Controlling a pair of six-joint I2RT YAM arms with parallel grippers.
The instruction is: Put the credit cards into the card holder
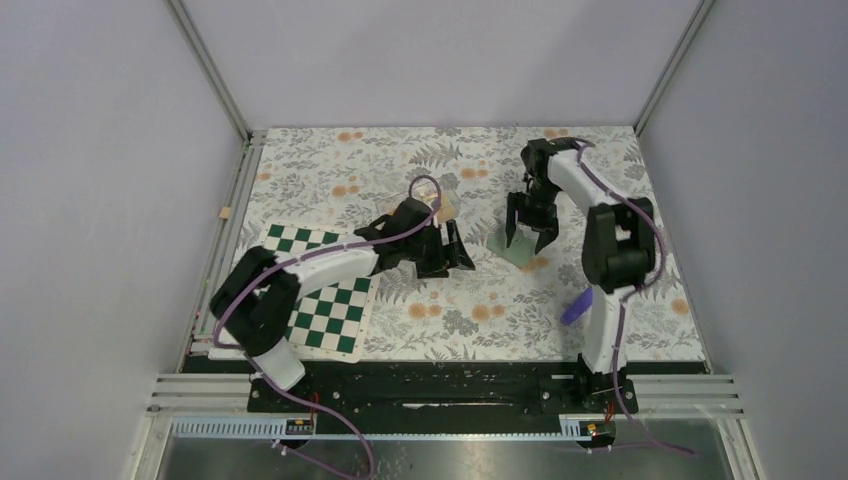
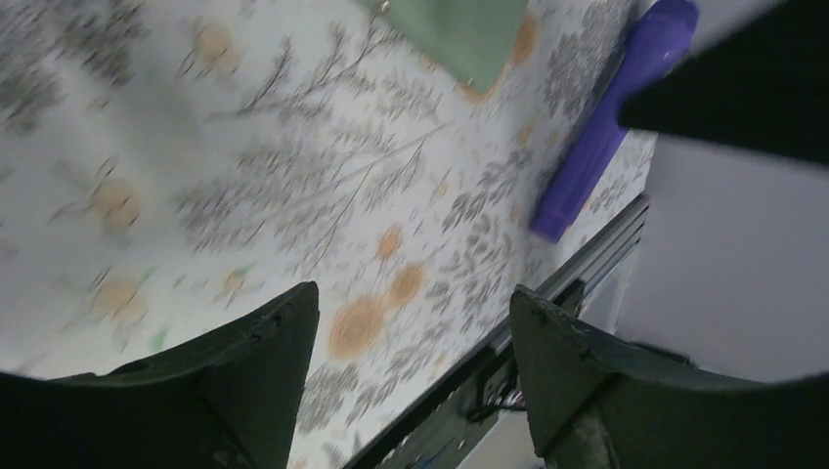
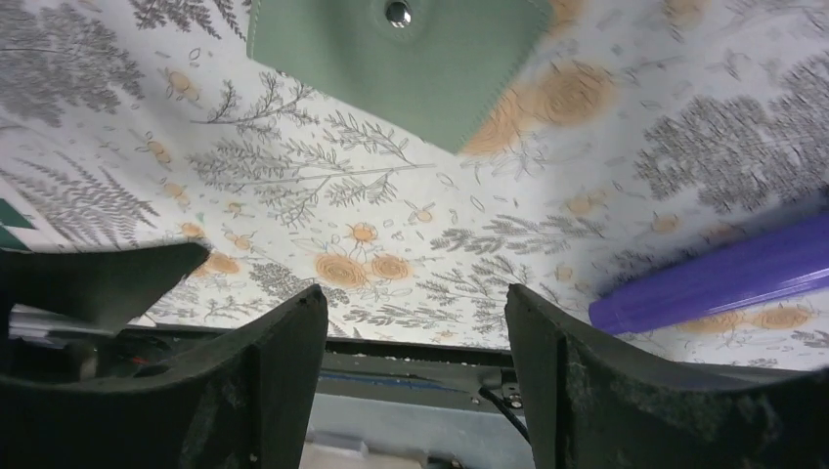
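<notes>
The green card holder (image 1: 505, 247) lies flat right of centre, showing a metal snap in the right wrist view (image 3: 401, 78). My right gripper (image 1: 530, 230) hangs over it, open with nothing between its fingers. My left gripper (image 1: 448, 255) is left of the holder, also open and empty. The orange cards (image 1: 442, 203) in a clear case lie mostly hidden behind the left arm.
A green checkered board (image 1: 330, 325) lies at the left. A purple cylindrical object (image 1: 575, 308) lies at the right front, partly under the right arm. The front middle of the table is clear.
</notes>
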